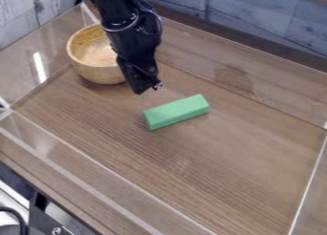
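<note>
The black gripper (141, 84) reaches down from the top of the view, its tips just in front of a tan wooden bowl (92, 53) at the back left. A green rectangular block (177, 112) lies flat on the wooden table, below and to the right of the gripper, apart from it. I cannot tell how far the fingers are parted; nothing clear shows between them.
The wooden table (217, 172) is bare to the right and in front. Raised edges or walls bound it at the left and at the back right. Cables lie off the table at the lower left.
</note>
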